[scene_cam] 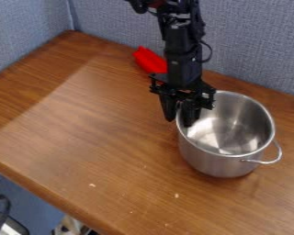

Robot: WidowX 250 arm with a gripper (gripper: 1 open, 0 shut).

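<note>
My black gripper (183,112) points down at the left rim of a steel pot (223,156), with its fingertips around or just inside that rim. Whether the fingers grasp the rim is hard to tell. The pot stands upright on the wooden table (95,138), with a wire handle on its right side. A red object (150,60) lies behind the arm, partly hidden by it.
Grey padded walls border the table at the back and left. The left and front of the tabletop are clear. Dark cables show beyond the front left edge.
</note>
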